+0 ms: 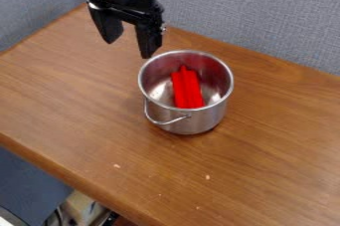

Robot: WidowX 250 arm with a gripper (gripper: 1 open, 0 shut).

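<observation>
A steel pot with a thin wire handle stands on the wooden table. A red object lies inside it, standing out against the pale interior. My black gripper hangs in the air above and to the left of the pot, open, apart from both pot and red object.
The wooden table is bare around the pot, to the left, right and front. Grey padded walls stand behind and at the left. Dark items lie past the table's front left edge.
</observation>
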